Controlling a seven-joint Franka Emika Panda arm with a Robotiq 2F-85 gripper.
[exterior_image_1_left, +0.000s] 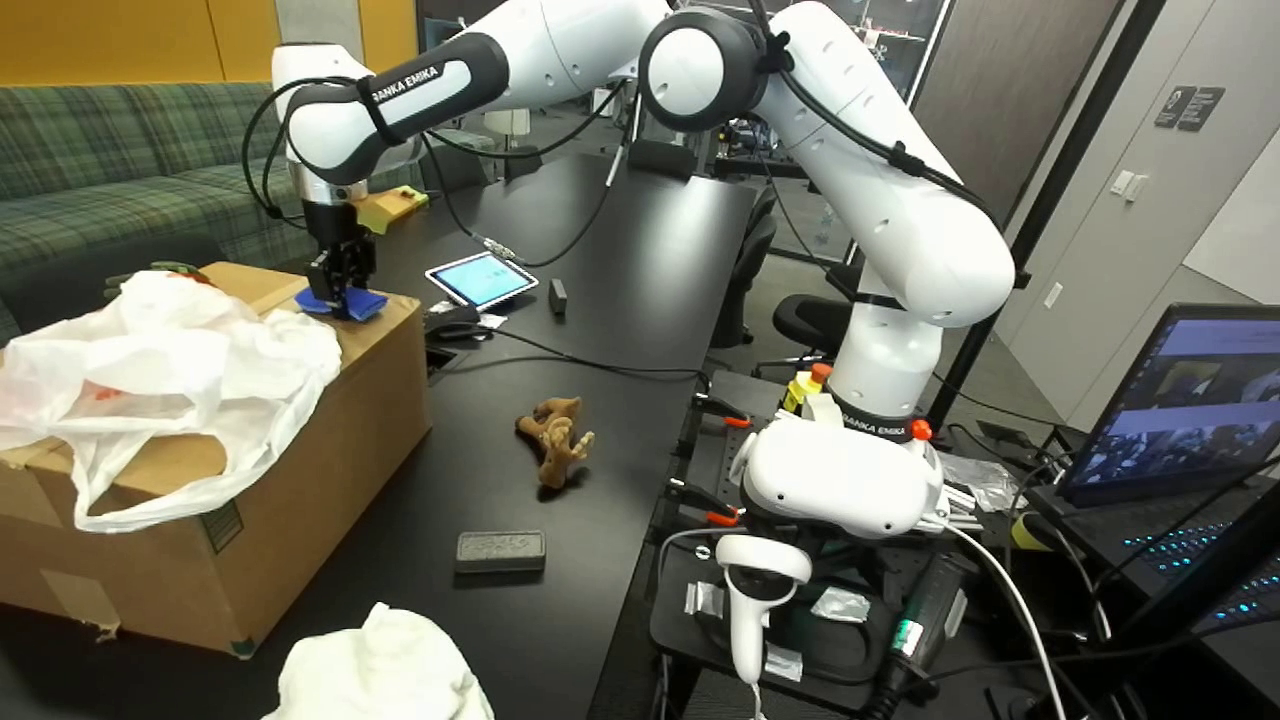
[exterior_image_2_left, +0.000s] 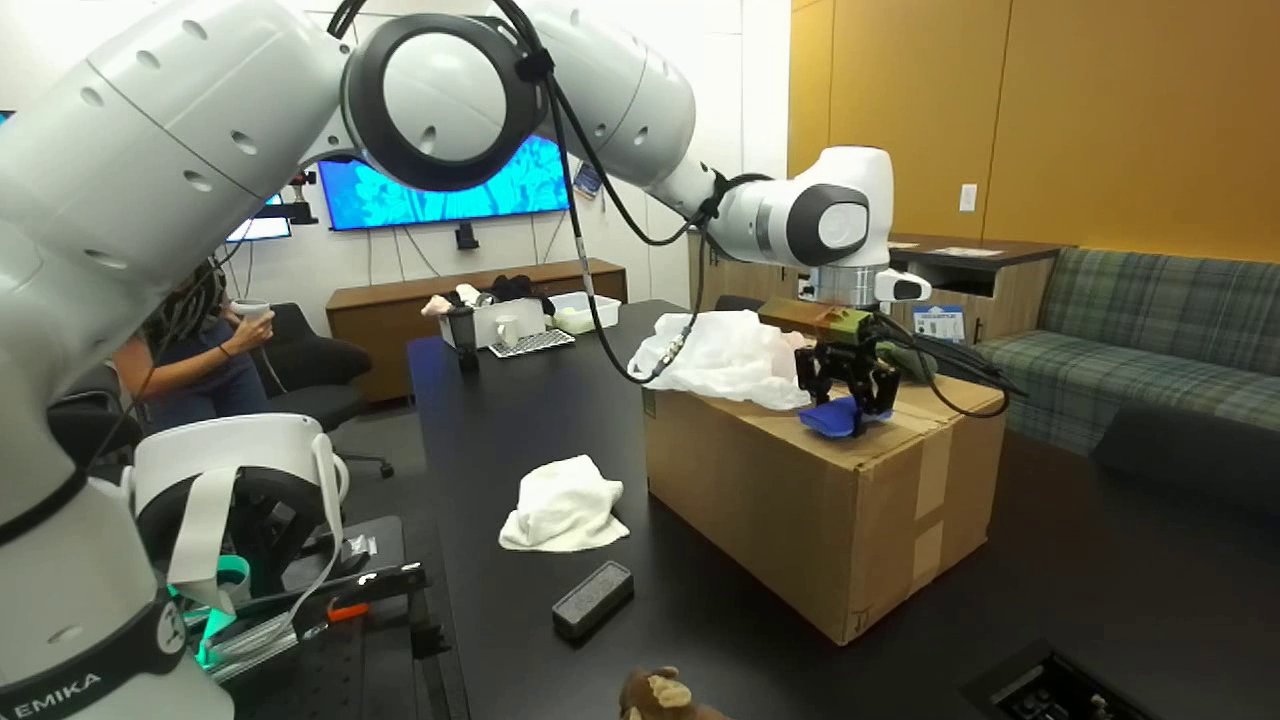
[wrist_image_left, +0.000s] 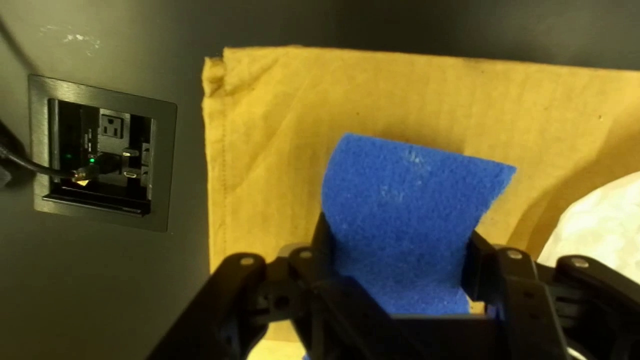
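Observation:
A blue felt-like pad (wrist_image_left: 414, 210) lies on top of a cardboard box (wrist_image_left: 270, 150), near one end of it. In the wrist view the gripper has one dark finger (wrist_image_left: 325, 243) against each side of the pad, shut on it, and the pad bows between them. From the first exterior view, the gripper (exterior_image_1_left: 341, 298) points straight down at the box top, with blue showing to both sides of its fingers. The second exterior view shows the pad (exterior_image_2_left: 828, 418) low at the fingertips; whether its underside touches the cardboard cannot be told.
A crumpled white plastic bag (exterior_image_1_left: 168, 372) covers the other part of the box top. On the black table lie a dark eraser (exterior_image_1_left: 500, 552), a brown plush toy (exterior_image_1_left: 555, 442), a white cloth (exterior_image_1_left: 381, 672) and a tablet (exterior_image_1_left: 482, 280). Bare table surrounds the eraser.

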